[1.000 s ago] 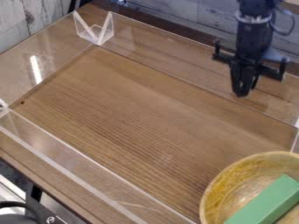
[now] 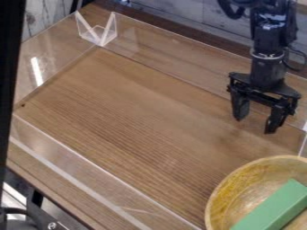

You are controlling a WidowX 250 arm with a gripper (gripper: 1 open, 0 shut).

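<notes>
My black gripper (image 2: 261, 108) hangs low over the right side of the wooden tabletop, open, with nothing seen between its fingers. Below it, at the bottom right, is a round tan bowl (image 2: 225, 202) with a green block (image 2: 271, 208) in it. The bowl is cut off by the frame edge.
A clear plastic holder (image 2: 97, 30) stands at the back left. The middle and left of the tabletop are clear. A dark object close to the camera covers the left edge of the view.
My gripper has come down and toward the front of the table, closer to the bowl. The bowl and green block have not visibly moved.
</notes>
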